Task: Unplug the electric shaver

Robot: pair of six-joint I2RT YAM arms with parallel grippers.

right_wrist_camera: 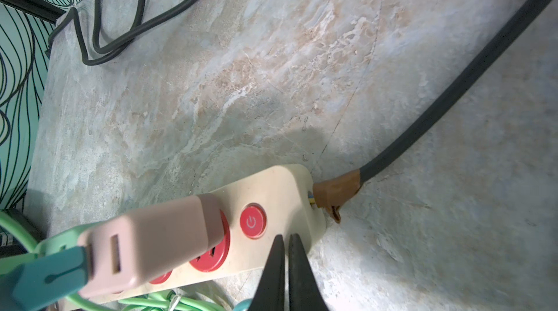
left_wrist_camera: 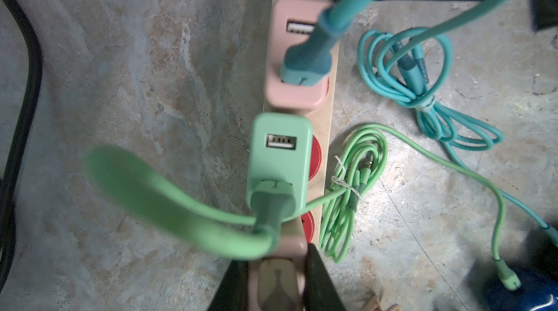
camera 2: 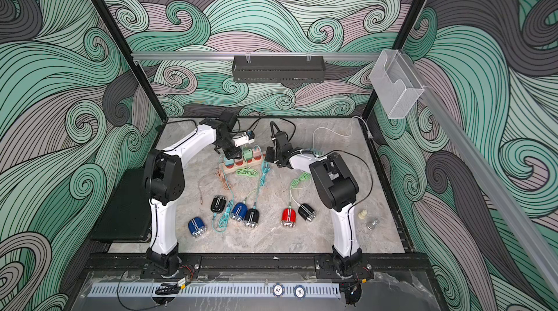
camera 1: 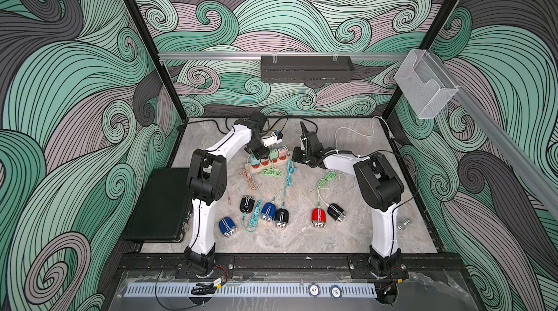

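Observation:
A cream power strip (right_wrist_camera: pixel 282 194) carries pink (left_wrist_camera: pixel 296 96) and mint (left_wrist_camera: pixel 279 163) chargers with plugged cables. My left gripper is shut on another pink charger with a pale plug, at the strip's nearer end in the left wrist view. My right gripper is shut with nothing between its fingers, at the strip's switch end beside the red power button (right_wrist_camera: pixel 252 221). Shavers in blue (camera 1: pixel 227 226), black (camera 1: pixel 247 204) and red (camera 1: pixel 318 215) lie toward the front; which cable feeds which is hard to trace.
Coiled green (left_wrist_camera: pixel 354 194) and cyan (left_wrist_camera: pixel 430 107) cables lie beside the strip. A black case (camera 1: pixel 157 203) fills the left front. Black cables run along the back. A wire basket (camera 1: pixel 424 84) hangs at upper right. Some bare table remains at the right.

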